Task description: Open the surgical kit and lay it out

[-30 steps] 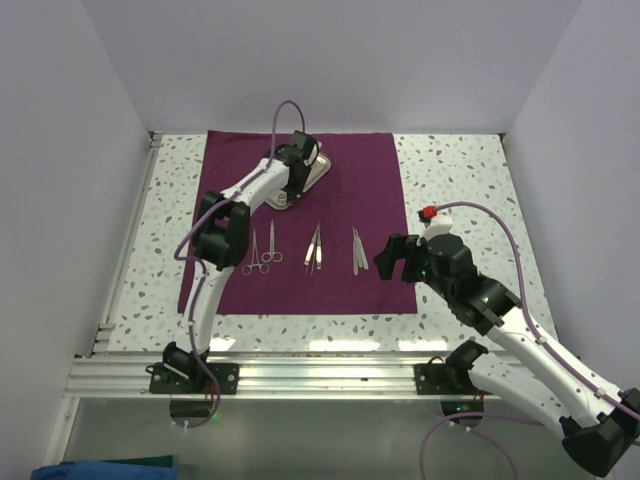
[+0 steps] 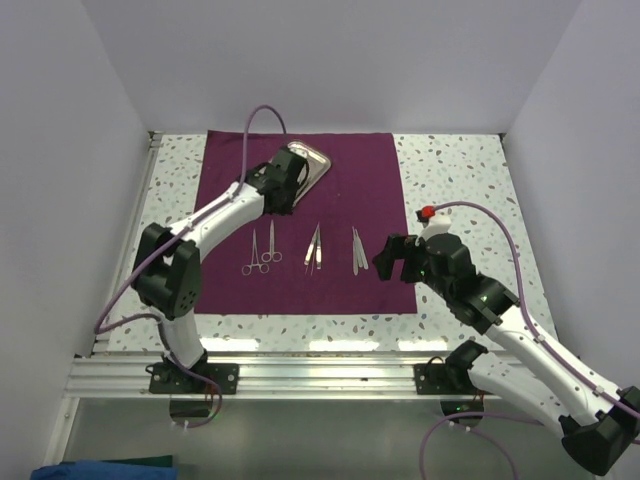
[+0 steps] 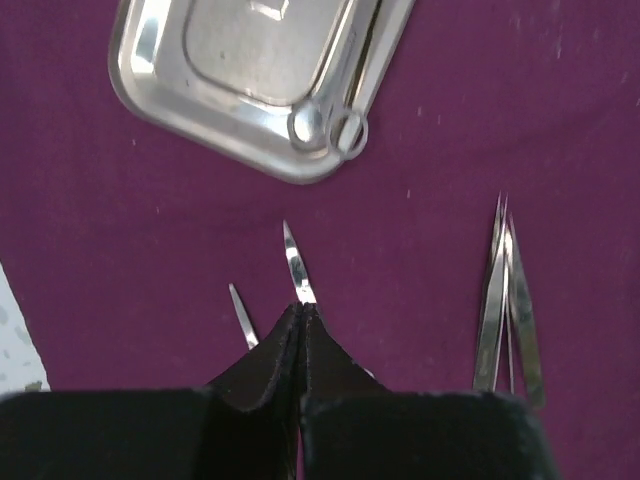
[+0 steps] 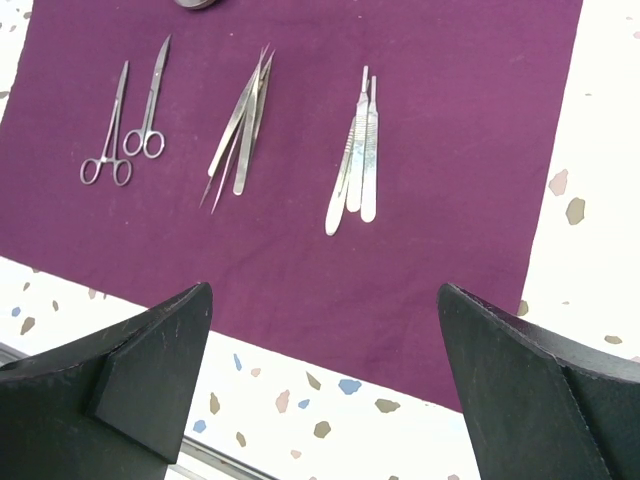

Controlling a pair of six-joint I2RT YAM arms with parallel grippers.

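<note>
On the purple cloth (image 2: 350,180), a steel tray (image 3: 240,120) with a ring-handled instrument at its edge lies at the back, partly under the left arm in the top view. Below it are scissors (image 2: 272,250), a clamp-like scissor instrument (image 2: 255,262), tweezers (image 2: 313,250) and several scalpel handles (image 2: 359,255). My left gripper is shut, raised over the cloth near the tray, with nothing visible between its fingers. My right gripper (image 2: 398,255) stands open at the cloth's right, above it.
The speckled table (image 2: 460,175) is clear around the cloth. Grey walls enclose it at back and sides. A blue folded item (image 2: 110,475) lies outside at the front left.
My left gripper has pulled back from over the tray toward the front left, rising. The right arm and the laid-out instruments look unchanged.
</note>
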